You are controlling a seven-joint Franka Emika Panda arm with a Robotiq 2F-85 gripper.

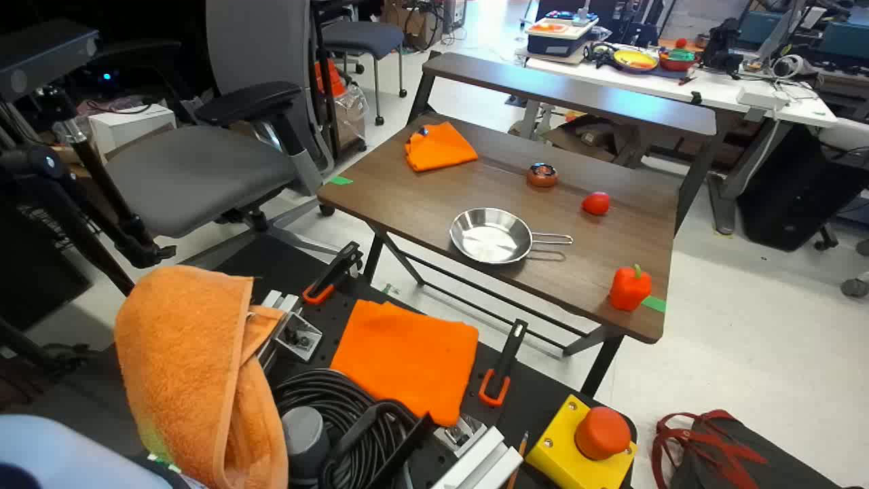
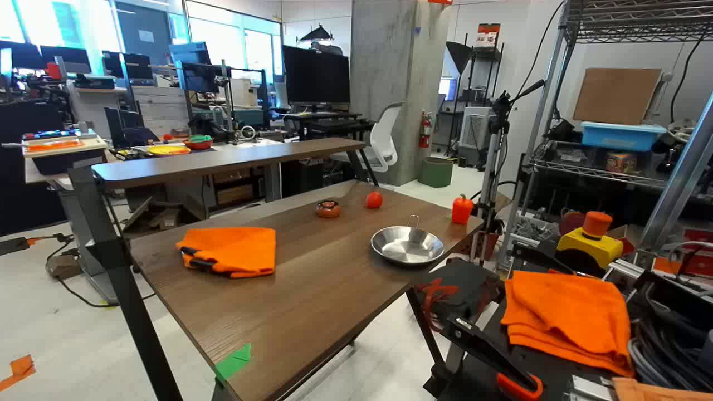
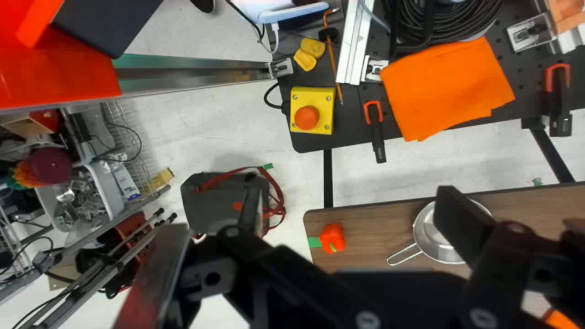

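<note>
A steel pan (image 1: 491,236) rests on the brown table (image 1: 391,183), near its front edge. At the front right corner stands a red bell pepper (image 1: 629,288), upright. Farther back lie a red tomato-like item (image 1: 596,203) and a small brown round item (image 1: 542,174). An orange cloth (image 1: 444,147), folded, covers part of the back left, with something dark at its corner. In the wrist view, my gripper is open, its fingers wide apart and holding nothing. The right finger blocks part of the pan (image 3: 430,233). Neither exterior view shows the gripper.
A raised shelf (image 1: 570,91) runs along the table's back. Across a gap from its front, the black bench holds a folded orange cloth (image 1: 407,354), clamps, coiled cable and a yellow box with an orange button (image 1: 601,433). The table's left front is bare.
</note>
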